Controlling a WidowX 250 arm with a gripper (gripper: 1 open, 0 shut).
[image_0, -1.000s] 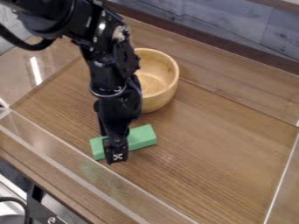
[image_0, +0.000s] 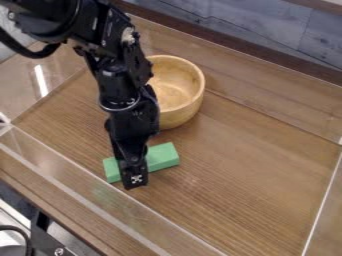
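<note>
A green block (image_0: 162, 157) lies flat on the wooden table at the lower middle left. My black gripper (image_0: 131, 174) reaches down from the top left, its fingertips over the block's left part. The fingers hide part of the block, and whether they touch or grip it cannot be seen.
A tan bowl (image_0: 182, 78) stands behind the arm, upper middle. The wooden table (image_0: 254, 180) is bare to the right. Its edges show at the left and along the back by a grey panelled wall (image_0: 267, 30).
The upper part of the arm has shifted a little to the left. The gripper and the green block look almost unchanged.
</note>
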